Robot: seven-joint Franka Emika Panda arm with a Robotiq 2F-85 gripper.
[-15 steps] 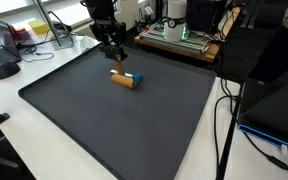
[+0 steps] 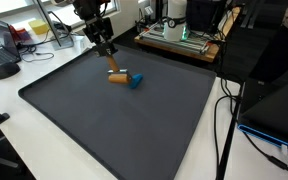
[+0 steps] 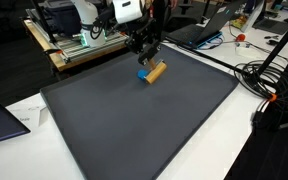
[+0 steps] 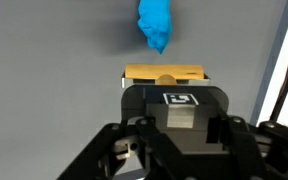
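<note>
A wooden piece with an upright round handle and a crosswise head (image 2: 119,77) stands near the far part of the dark mat. My gripper (image 2: 108,50) is above it, shut on the handle. Beside the head lies a crumpled blue thing (image 2: 135,81), perhaps cloth. In exterior view 2 the wooden head (image 3: 156,73) shows slanted, with the blue thing (image 3: 142,73) to its left. Seen from the wrist, the head (image 4: 164,71) lies crosswise just ahead of the gripper, which hides most of the handle; the blue thing (image 4: 156,22) is apart from it. Whether the head touches the mat, I cannot tell.
The dark mat (image 2: 114,120) is bare toward the near side. Cables (image 3: 274,85) lie beyond its edge. A wooden-edged platform with equipment (image 2: 184,45) stands past the mat in exterior view 1.
In exterior view 1, my gripper and the wooden piece have shifted slightly left and away, and its head has turned a little. More of the blue thing shows now.
</note>
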